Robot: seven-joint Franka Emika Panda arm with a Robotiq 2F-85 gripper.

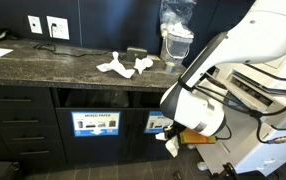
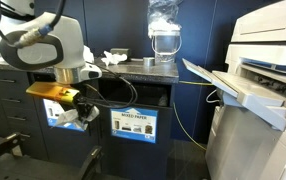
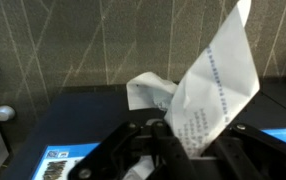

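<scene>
A crumpled white paper sheet (image 3: 218,85) is pinched in my gripper, which is shut on it. The paper rises above the fingers in the wrist view, printed with faint small marks. In exterior view 1 my gripper (image 1: 173,136) hangs low in front of the cabinet, below counter height, with the paper (image 1: 171,147) under it. Exterior view 2 shows the gripper (image 2: 84,106) in front of the blue-and-white signs, with some white paper at its tips. Another white paper piece (image 3: 150,91) appears behind the held sheet in the wrist view.
More crumpled white paper (image 1: 116,66) lies on the dark countertop (image 1: 68,70). Open compartments sit under it, above a MIXED PAPER sign (image 1: 96,124) and a second blue sign (image 1: 159,122). A clear bucket (image 2: 166,43) stands on the counter. A printer (image 2: 251,95) stands at right.
</scene>
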